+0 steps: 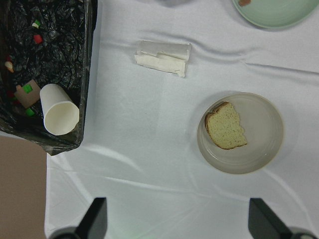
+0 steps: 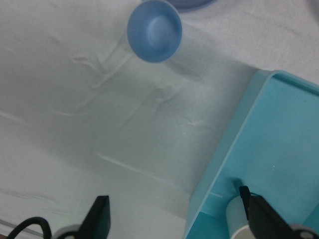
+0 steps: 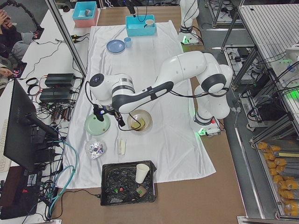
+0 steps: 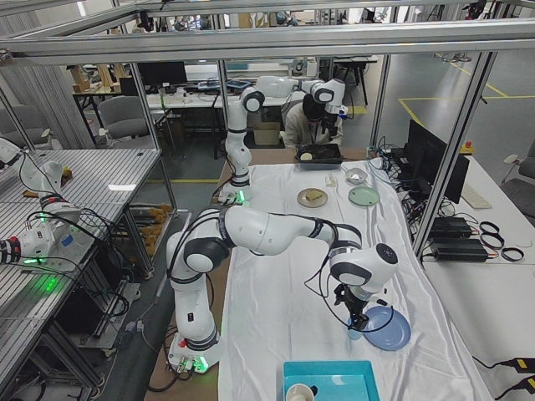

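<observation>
My left gripper hangs open and empty above the cloth in the left wrist view. Below it are a tan plate (image 1: 259, 144) with a bread slice (image 1: 225, 127), a crumpled strip (image 1: 162, 59), a green plate (image 1: 274, 12) and a black tray (image 1: 82, 74) holding a white cup (image 1: 58, 109) and small scraps. In the right wrist view my right gripper is open over the cloth beside a teal bin (image 2: 269, 149) with a white cup (image 2: 235, 221) inside. A blue cup (image 2: 154, 31) stands by a blue plate (image 2: 189, 4).
A foil dish (image 3: 95, 148) lies near the green plate. A monitor (image 3: 21, 130) and cables line the adjoining table. The middle of the white cloth between the two plate groups is largely clear.
</observation>
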